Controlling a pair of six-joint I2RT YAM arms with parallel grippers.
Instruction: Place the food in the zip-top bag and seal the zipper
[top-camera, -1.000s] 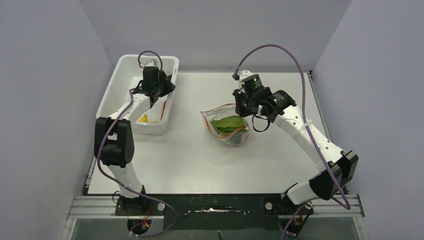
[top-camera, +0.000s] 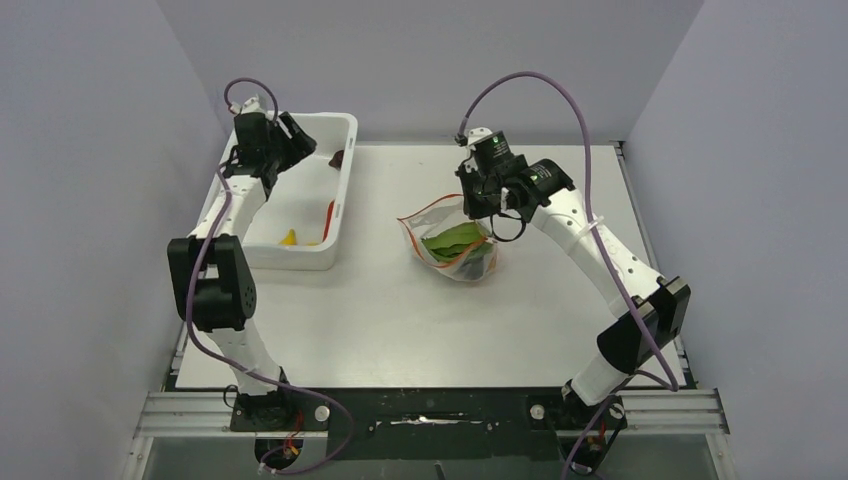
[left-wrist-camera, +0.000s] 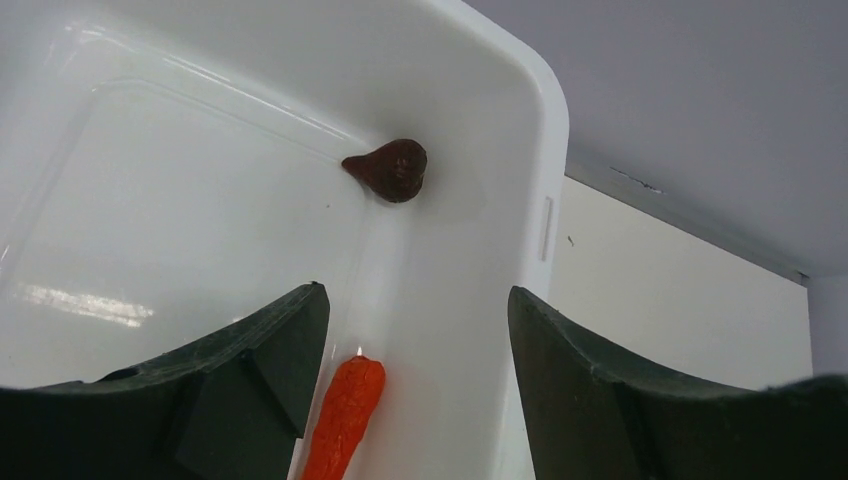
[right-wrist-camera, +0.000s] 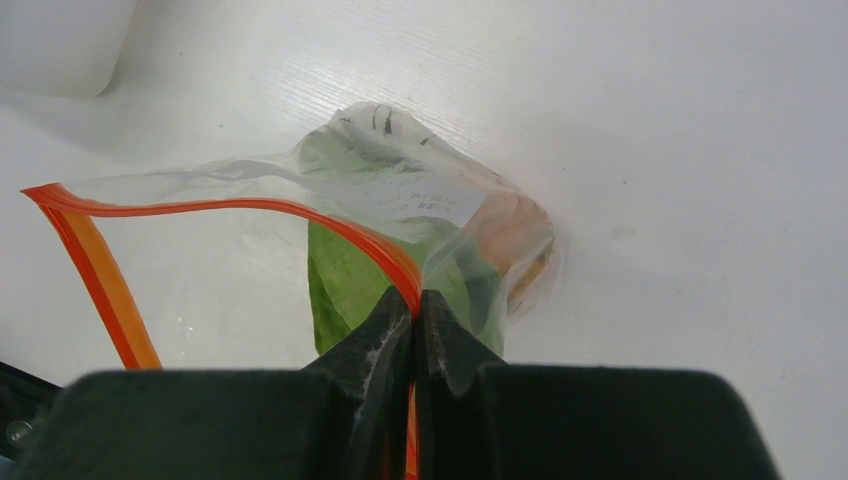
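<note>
My left gripper is open and empty above the white bin. Ahead of its fingers, a dark brown pear-shaped food piece (left-wrist-camera: 392, 170) lies in the bin's corner. An orange-red carrot-like piece (left-wrist-camera: 343, 420) shows between the fingers, down on the bin floor. The clear zip bag (top-camera: 413, 233) stands mid-table with its orange-edged mouth spread, holding green leaves (top-camera: 455, 238) and a brownish item (right-wrist-camera: 515, 235). My right gripper is shut on the bag's orange rim (right-wrist-camera: 365, 238), which runs in between its fingertips.
The white bin (top-camera: 345, 175) stands at the table's left and also holds a small yellow piece (top-camera: 289, 238). Grey walls (top-camera: 430, 60) close off the back and sides. Bare table lies between bin and bag and in front of them.
My left gripper has swung left over the bin, uncovering the brown piece; its fingers are wider apart than a second ago. My right gripper has shifted slightly back and left, drawing the bag's rim along.
</note>
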